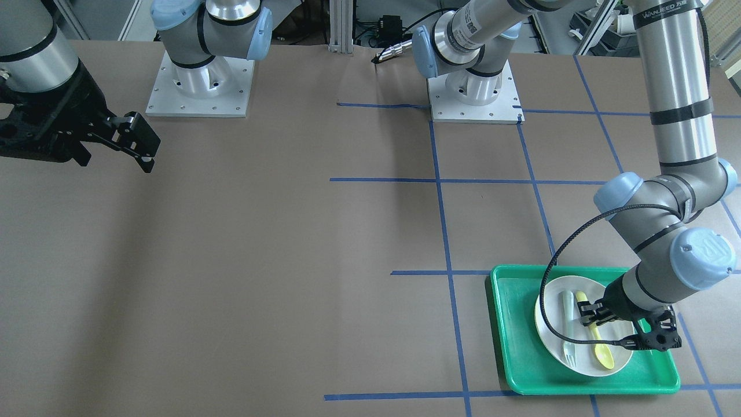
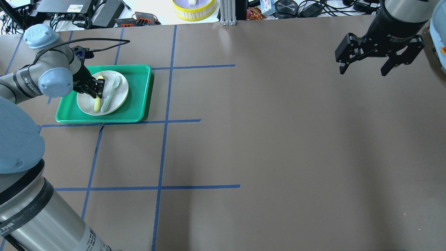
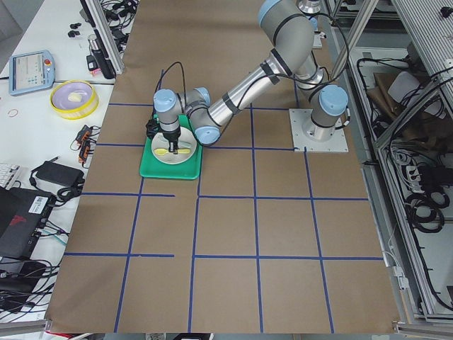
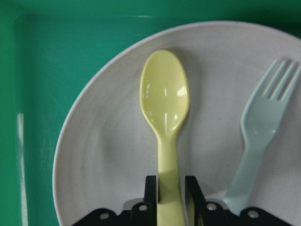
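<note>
A yellow spoon (image 4: 165,94) lies on a white plate (image 4: 108,150) inside a green tray (image 1: 514,333), with a pale blue fork (image 4: 261,122) beside it. My gripper is low over the plate, its two fingertips on either side of the spoon's handle; whether they press on it is unclear. In the top view the wrist covers part of the plate and tray, and the gripper (image 2: 98,90) is over the spoon.
Another robot arm stands at the table's edge, its dark end tool (image 1: 104,132) at the front view's left. The taped table (image 1: 292,264) is bare beside the tray. Electronics and cables crowd the bench beyond.
</note>
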